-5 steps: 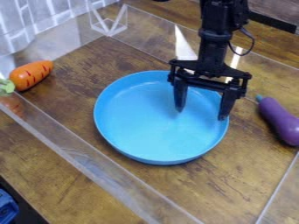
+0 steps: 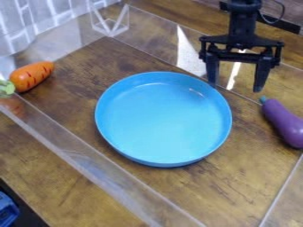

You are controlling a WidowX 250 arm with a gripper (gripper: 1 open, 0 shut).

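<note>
My black gripper (image 2: 236,68) is at the top right, above the back edge of a round blue plate (image 2: 162,119), its fingers open and pointing down with nothing seen between them. The plate is empty. A toy carrot (image 2: 32,74) lies at the far left, and a purple toy eggplant (image 2: 283,123) lies at the right, below the gripper.
A clear plastic barrier runs along the left and front of the wooden table (image 2: 83,168). A blue object (image 2: 6,210) is cut off at the lower left corner. The table around the plate is mostly clear.
My gripper has moved up and to the right in the view, away from over the blue plate. The plate, carrot and eggplant have stayed in place.
</note>
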